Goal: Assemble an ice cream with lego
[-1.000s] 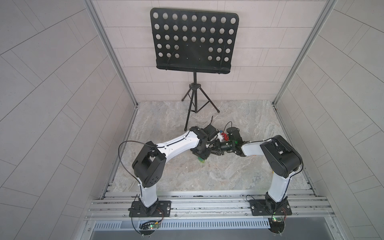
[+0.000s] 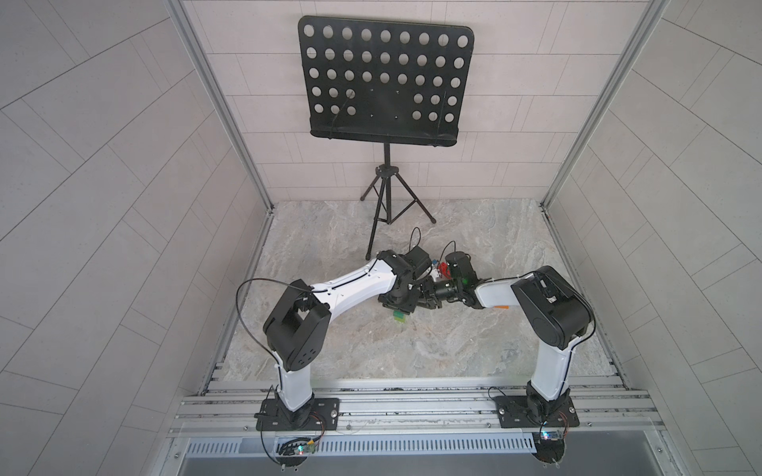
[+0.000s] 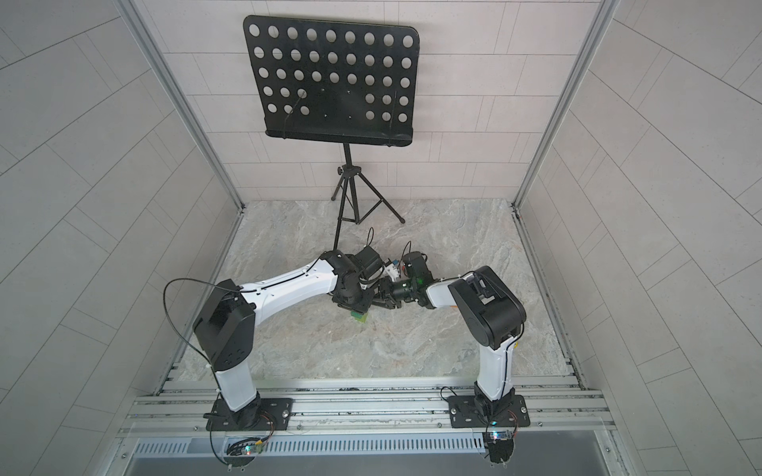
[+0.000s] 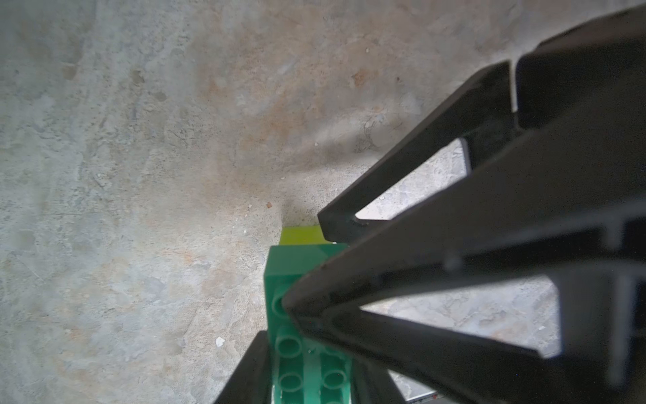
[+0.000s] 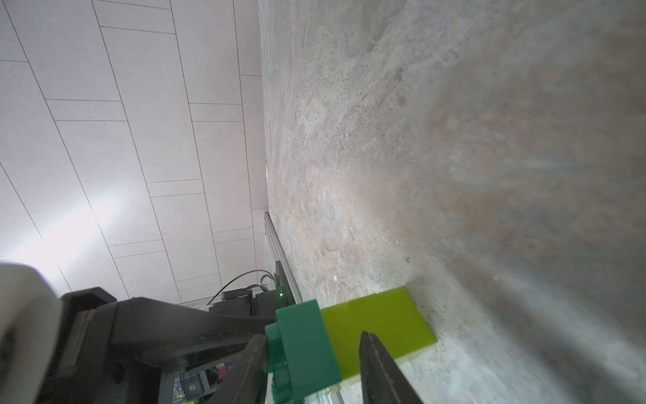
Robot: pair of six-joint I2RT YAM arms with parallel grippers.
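In the left wrist view a dark green brick (image 4: 302,360) lies over a lime green piece (image 4: 299,235). My left gripper is shut on the dark green brick; the black fingers around it overlap, so its exact hold is partly hidden. In the right wrist view the dark green brick (image 5: 306,346) sits on top of a stack of lime bricks. My right gripper is part open, its fingertips on either side of the dark green brick. In the top left view both grippers meet at the middle, above the green pieces (image 2: 399,315).
Red pieces (image 2: 443,269) are partly hidden behind the right gripper, and an orange piece (image 2: 501,306) lies under the right arm. A black music stand (image 2: 381,79) stands at the back, one leg reaching near the left arm. The front floor is clear.
My right arm has shifted slightly left since a second ago, bringing an orange piece into sight. The left gripper stays nearly in place.
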